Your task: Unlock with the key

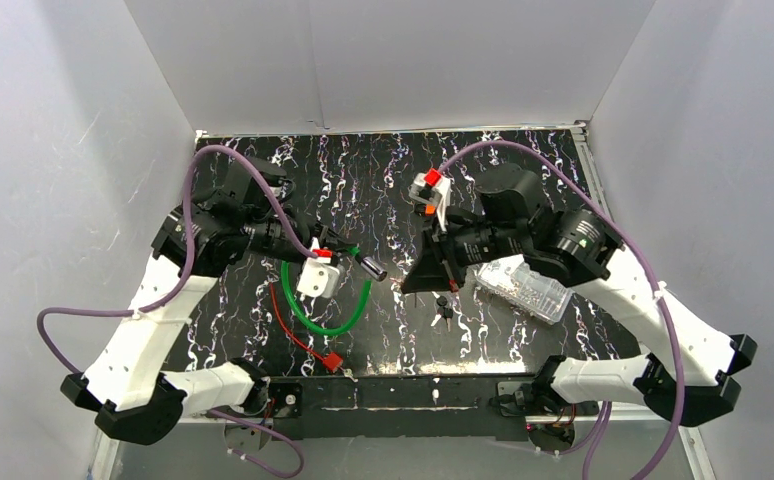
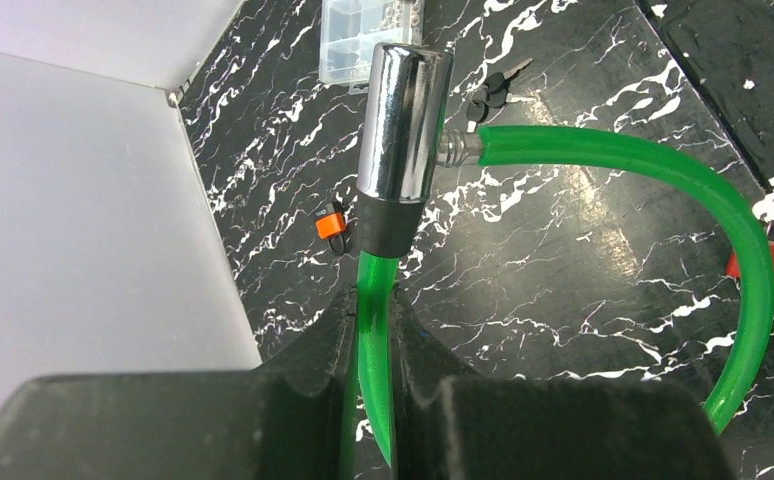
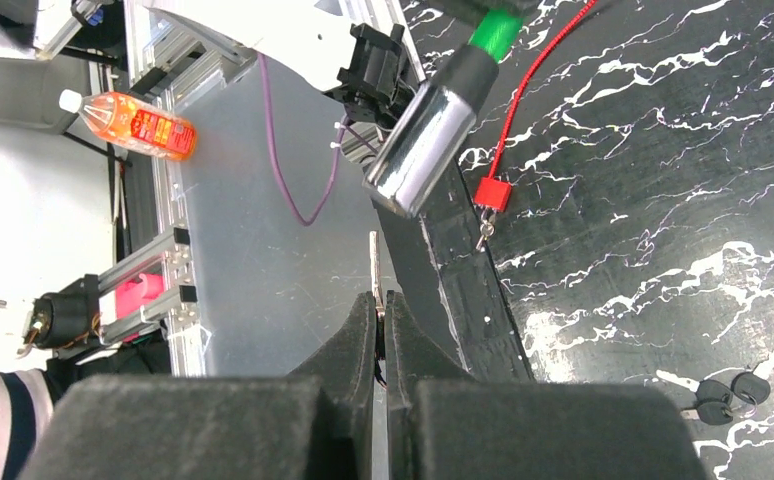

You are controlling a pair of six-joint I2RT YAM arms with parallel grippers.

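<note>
A green cable lock point(image 2: 603, 148) with a chrome cylinder point(image 2: 399, 125) is gripped by my left gripper, which is shut on its green cable just behind the black collar. Its chrome end point(image 1: 371, 267) points toward my right gripper point(image 1: 405, 288) in the top view, with a small gap between them. My right gripper is shut on a slim key point(image 3: 374, 258) whose blade sticks out past the fingertips. In the right wrist view the chrome cylinder point(image 3: 419, 150) hangs beyond the key's tip, apart from it. The keyhole cannot be made out.
Loose black-headed keys point(image 1: 443, 310) lie on the marbled table below the right gripper. A red cable lock point(image 1: 332, 361) is near the front edge, an orange padlock point(image 2: 330, 224) farther back. A clear parts box point(image 1: 528, 290) sits under the right arm.
</note>
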